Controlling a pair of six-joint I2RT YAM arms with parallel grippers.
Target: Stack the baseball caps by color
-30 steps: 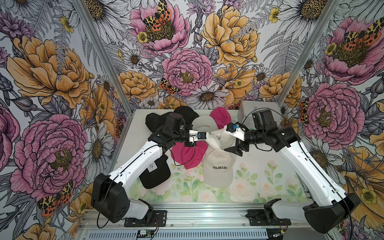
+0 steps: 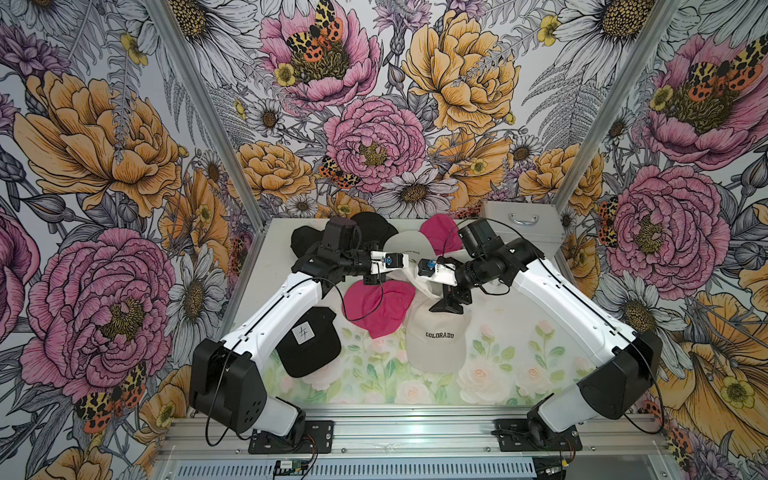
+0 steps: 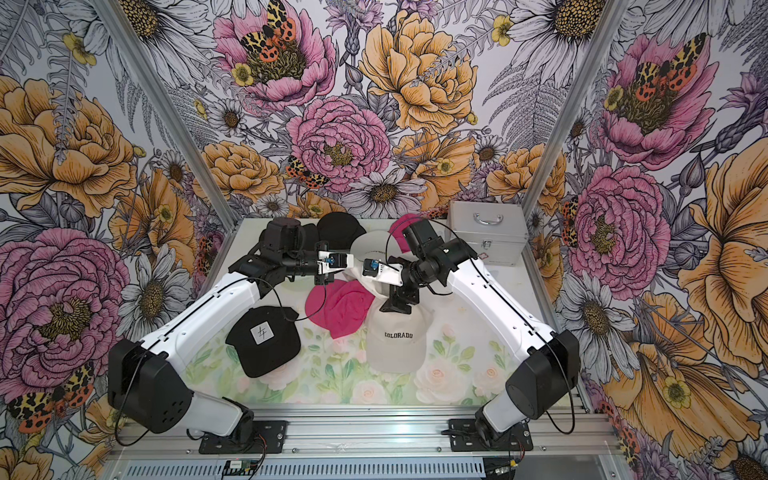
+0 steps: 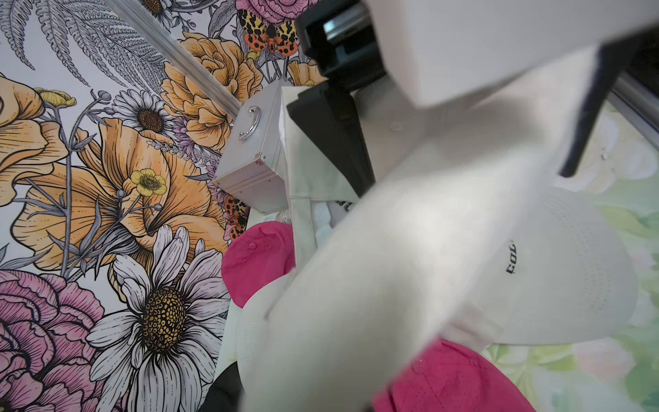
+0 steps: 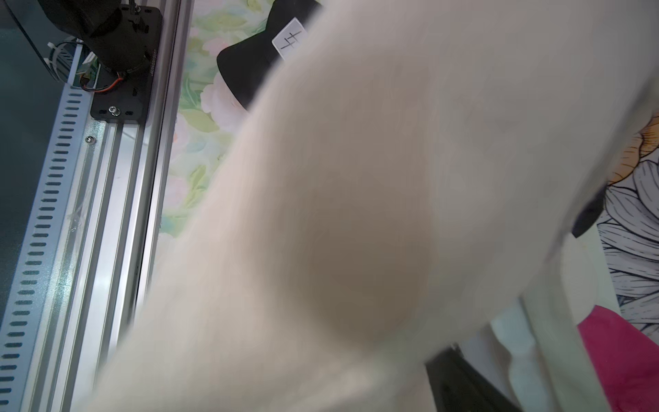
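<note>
A white cap (image 4: 384,288) is held up between my two arms, with my left gripper (image 2: 400,270) shut on it. The cap covers that gripper's own fingers in the left wrist view. Opposite, my right gripper is open, its dark fingers (image 4: 336,134) spread by the cap's far side. Cap fabric (image 5: 384,185) fills most of the right wrist view. Below lies a white COLORADO cap (image 2: 436,344), with another white cap (image 2: 408,242) behind. Pink caps lie at the middle (image 2: 377,308) and back (image 2: 440,232); black ones at front left (image 2: 308,344) and back left (image 2: 374,228).
A silver metal case (image 3: 488,229) stands at the back right corner. The table's right front area (image 2: 512,352) is bare. Crowded caps take up the left and middle, close beneath both arms.
My right gripper has moved left and inward, closer to the left gripper and over the held white cap. The left gripper has shifted only slightly. Caps on the table have not moved.
</note>
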